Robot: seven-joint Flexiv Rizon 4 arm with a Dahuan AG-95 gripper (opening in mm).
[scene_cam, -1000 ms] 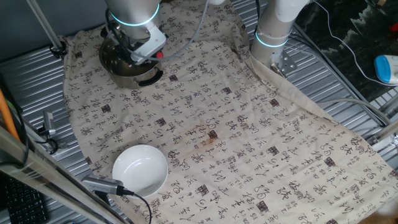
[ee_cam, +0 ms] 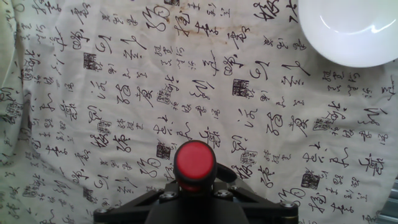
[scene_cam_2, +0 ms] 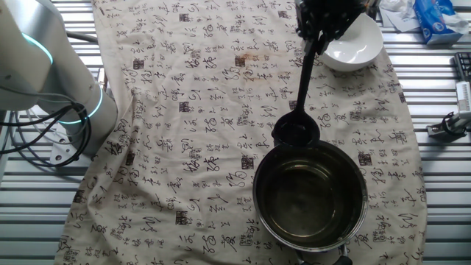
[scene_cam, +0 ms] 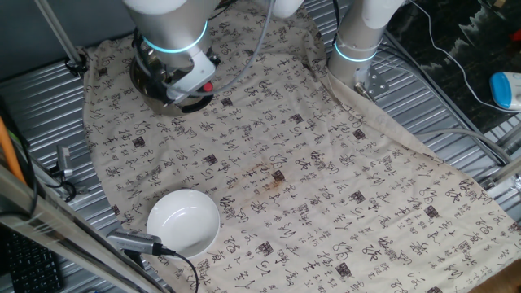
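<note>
A black ladle hangs from my gripper [scene_cam_2: 318, 43], which is shut on its handle; the handle's red end [ee_cam: 195, 160] faces the camera in the wrist view. In exterior view 2 the ladle's scoop [scene_cam_2: 296, 132] overlaps the far side of the steel pot's rim [scene_cam_2: 259, 193]. Whether they touch cannot be told. The pot [scene_cam: 175, 107] is partly covered by the arm in exterior view 1, where the fingers are hidden too. A white bowl [scene_cam: 184, 221] sits on the cloth, well apart from the pot.
A patterned cloth [scene_cam: 326, 195] covers the table, its middle clear apart from a brown stain. A metal camera-like device [scene_cam: 134, 242] with a cable stands beside the bowl. The base of my own arm [scene_cam: 356, 57] rises at the back. A blue tissue pack [scene_cam_2: 436, 20] lies beyond the bowl.
The arm's wrist has shifted left, and the red handle end has come lower in exterior view 1. More of the pot is covered now. Pot and bowl have stayed in place.
</note>
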